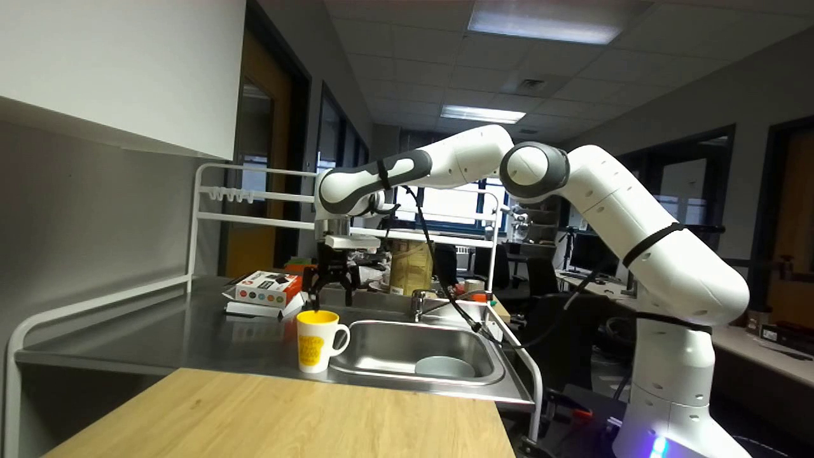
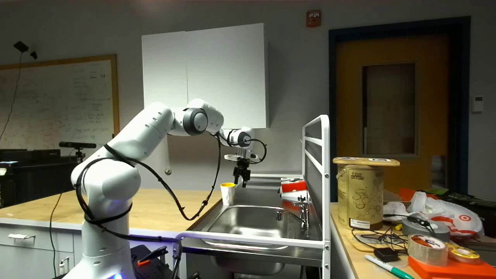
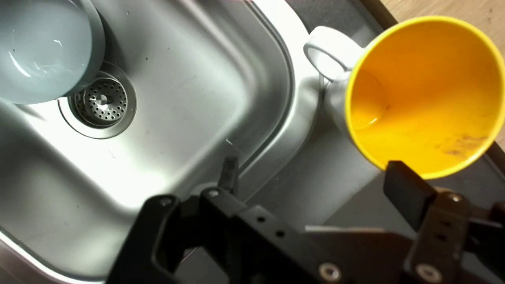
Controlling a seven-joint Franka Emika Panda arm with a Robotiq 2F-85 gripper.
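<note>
A white mug with a yellow inside and yellow print stands upright on the metal counter, just left of the sink. From above, its yellow interior looks empty but for a brown stain, and its handle points toward the sink. My gripper hangs above and behind the mug, fingers downward. In the wrist view the gripper is open with nothing between its fingers; the right fingertip overlaps the mug's rim in the picture, though contact cannot be judged. A grey-blue bowl lies in the sink, partly over the drain.
A red and white box sits on the counter behind the mug. The faucet rises at the sink's back edge. A white rail frame borders the counter. The wooden tabletop is otherwise bare.
</note>
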